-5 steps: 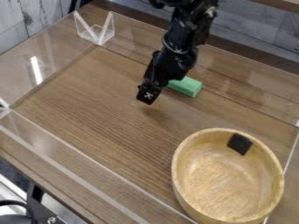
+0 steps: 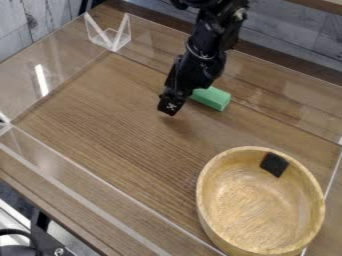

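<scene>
My black gripper (image 2: 181,100) reaches down from the top of the view to the middle of the wooden table (image 2: 94,140). Its tips are low over the wood, just left of a green block (image 2: 211,97), which is partly behind the arm. Whether anything is between the fingers is too small to tell.
A large tan bowl (image 2: 257,225) fills the lower right, with a black block (image 2: 273,165) at its upper rim. A clear plastic piece (image 2: 110,32) stands at the upper left. The left and middle of the table are clear.
The gripper and arm have shifted slightly, and the fingertips look a little closer together. The green block and bowl stay where they were.
</scene>
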